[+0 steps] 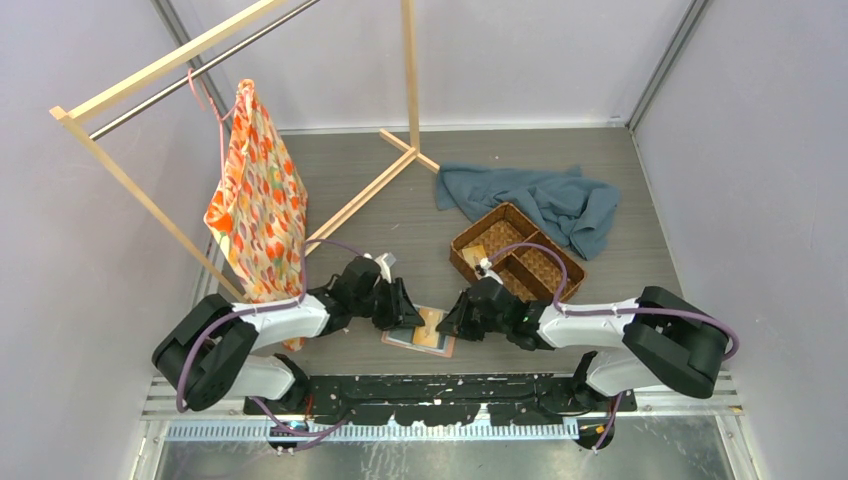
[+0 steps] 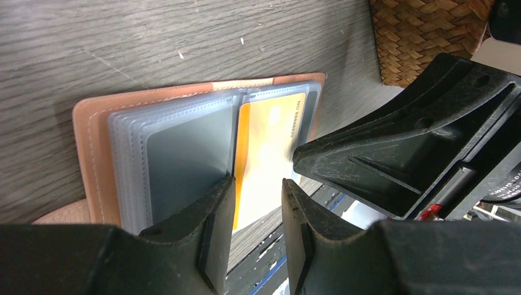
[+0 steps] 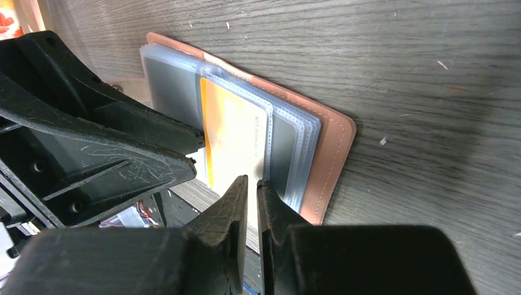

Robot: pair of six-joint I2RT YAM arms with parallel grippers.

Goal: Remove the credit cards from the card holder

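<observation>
An open pink card holder (image 1: 395, 338) with clear sleeves lies on the table between both grippers. Its yellow card sits in a sleeve, also seen as the pale-faced card (image 3: 233, 135) in the right wrist view. My left gripper is at the holder, fingertips slightly apart, one at the card's orange edge, the other over its face. My right gripper has its narrowly parted fingertips at the card's lower right part by the sleeve edge. Neither clearly grips anything.
A divided wicker basket (image 1: 540, 265) stands behind the right gripper, a blue cloth (image 1: 540, 200) beyond it. A patterned fabric (image 1: 255, 200) hangs from a wooden rack on the left. Bare table lies between rack and basket.
</observation>
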